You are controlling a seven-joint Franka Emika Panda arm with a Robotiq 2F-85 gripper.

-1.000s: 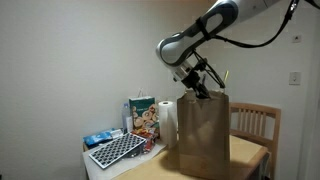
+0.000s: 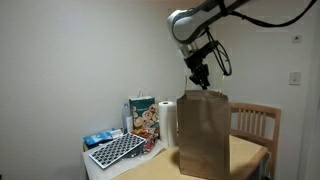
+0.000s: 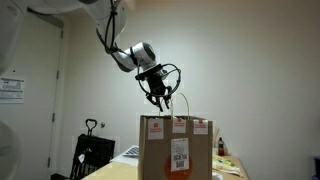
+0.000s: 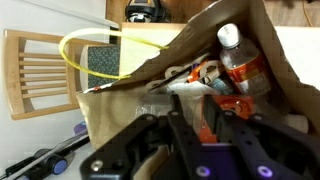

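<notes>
A tall brown paper bag point(image 2: 203, 138) stands upright on the table, its top open. Above its mouth, my gripper point(image 2: 205, 86) points down. Looking into the bag, the wrist view has a clear bottle point(image 4: 242, 58) with a white cap and an orange-red label, and colourful packets point(image 4: 208, 72) beside it. Red packaging point(image 4: 236, 104) lies lower, partly behind the fingers. The gripper's dark fingers point(image 4: 177, 112) stand apart over these contents, and nothing clearly shows held between them. A yellow handle point(image 4: 120, 37) loops up from the bag's edge.
A dark-holed white tray point(image 2: 117, 149), a paper towel roll point(image 2: 168, 122) and a printed bag point(image 2: 143, 114) are left of the paper bag. A wooden chair point(image 2: 256, 122) is behind the table at right. Free tabletop lies in front of the tray.
The arm has risen, and the gripper has moved up from the bag's mouth to just above its rim. The bag and the table items have stayed in place.
</notes>
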